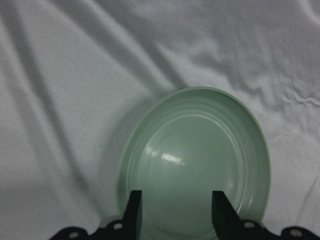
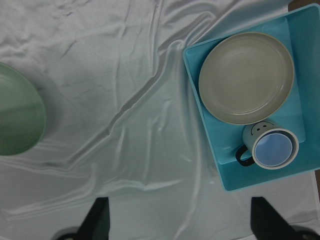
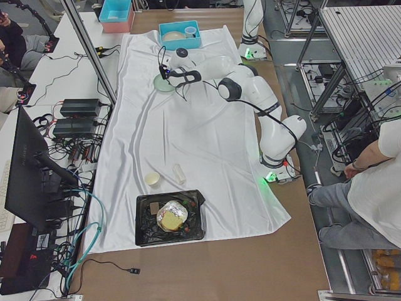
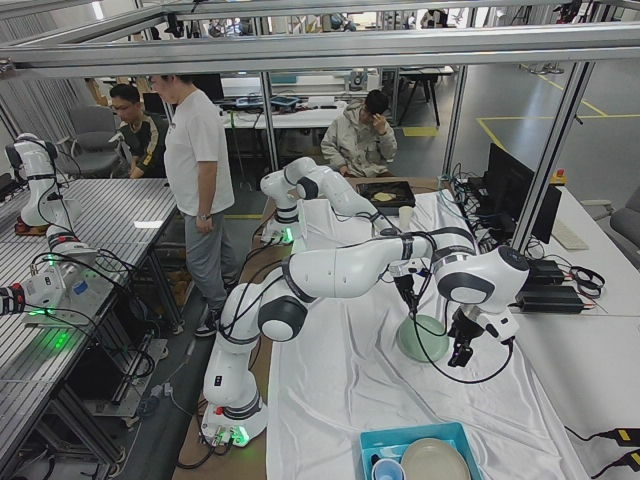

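Observation:
A green plate [image 1: 190, 150] lies on the white cloth, filling the lower middle of the left wrist view, with one gripper open above it and nothing between its fingers. In the right wrist view the other gripper is open over bare cloth, between the green plate [image 2: 17, 110] at left and a blue bin [image 2: 220, 170] at right. The bin holds a beige plate [image 2: 245, 75] and a mug [image 2: 267, 145] with a blue inside.
In the camera left view a black tray [image 3: 145, 222] with food on foil, a pale cup [image 3: 152, 179] and a small white item [image 3: 179, 174] lie at the near end. The cloth's middle is clear. A person stands beside the table.

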